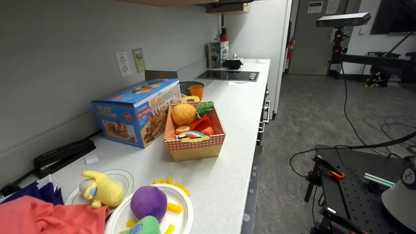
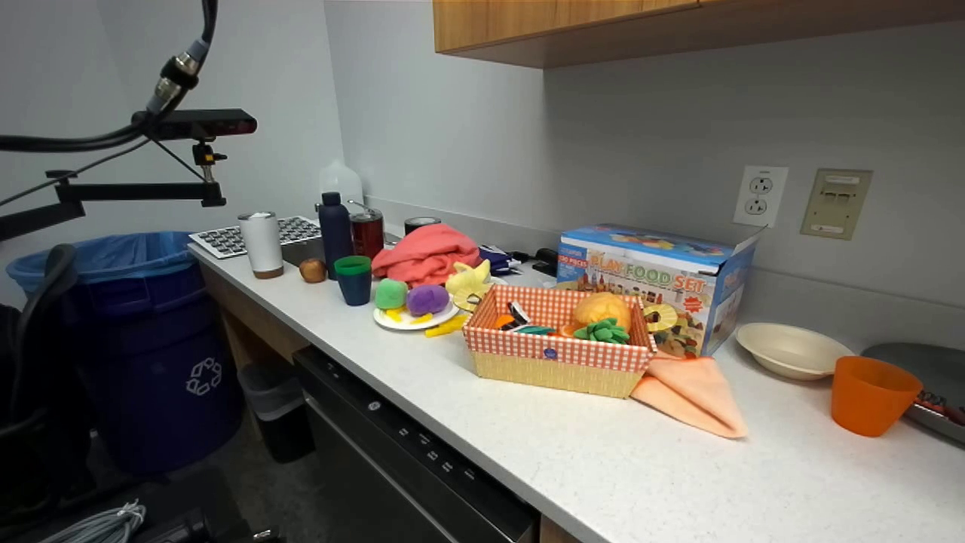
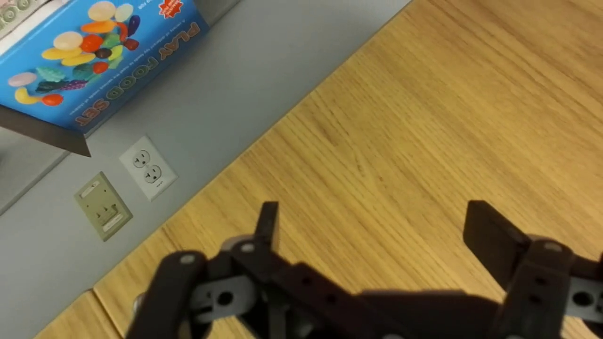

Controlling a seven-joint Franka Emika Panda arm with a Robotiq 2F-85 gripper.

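Observation:
In the wrist view my gripper stands open, its two dark fingers wide apart with nothing between them. Behind the gap lies the wooden cabinet's door front. Down on the counter, a red-checked basket holds a toy pineapple and other play food. Beside it is a white plate bearing a purple plush, a green plush and yellow pieces. A yellow plush rests on a clear lid-like dish. Neither exterior view shows my gripper.
The blue play food box stands by the wall behind the basket. An orange cup, a beige bowl and a peach cloth lie past the basket. Bottles and cups crowd the counter's far end. The wooden cabinet overhangs the counter.

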